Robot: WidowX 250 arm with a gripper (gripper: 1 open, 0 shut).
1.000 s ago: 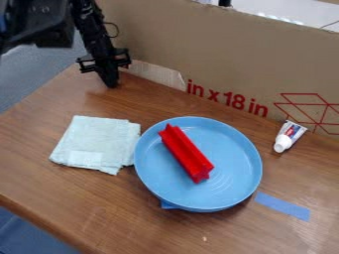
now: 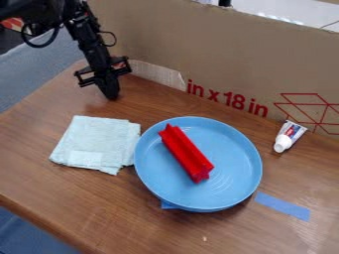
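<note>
My black gripper (image 2: 111, 91) is at the back left of the wooden table, its tips low near the tabletop and shut, with nothing visible between its fingers. A folded pale cloth (image 2: 93, 141) lies at the front left, below the gripper in the view. To its right a blue plate (image 2: 228, 189) holds a long red object (image 2: 185, 152) lying diagonally. A white toothpaste tube (image 2: 287, 137) lies at the right, beside the plate.
A cardboard box wall (image 2: 252, 55) with red print runs along the back. Blue tape (image 2: 283, 207) is stuck to the table by the plate. The left part of the table is clear except for the folded cloth.
The gripper and arm have shifted slightly down and toward the front over the last second. The cloth, plate, red object and tube are unmoved.
</note>
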